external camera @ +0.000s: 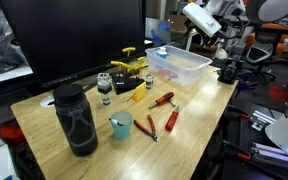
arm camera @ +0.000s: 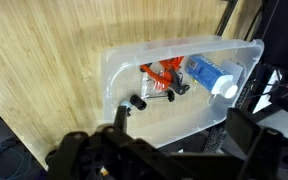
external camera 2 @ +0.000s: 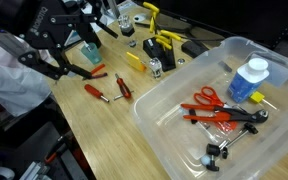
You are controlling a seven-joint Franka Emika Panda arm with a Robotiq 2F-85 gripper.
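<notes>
My gripper is open, with nothing between its fingers, above the clear plastic bin (arm camera: 109, 85) in the wrist view. Inside the bin, a white bottle with a blue label (external camera 2: 249, 82) lies towards one side. Red-handled scissors (external camera 2: 208, 98), red-handled pliers (external camera 2: 224, 117), a yellow piece (external camera 2: 256, 97) and small dark parts (external camera 2: 214, 155) lie there too. Exterior view 1 has the arm (external camera: 212, 18) raised at the upper right, over the bin's far end.
On the wooden table stand a black canister (external camera: 77, 122) and a teal cup (external camera: 121, 124). Red-handled tools (external camera: 171, 120) and a yellow-handled tool (external camera: 137, 92) lie around, and yellow T-handle hex keys stand in a black holder. A monitor (external camera: 74, 35) stands behind. The table's front right is clear.
</notes>
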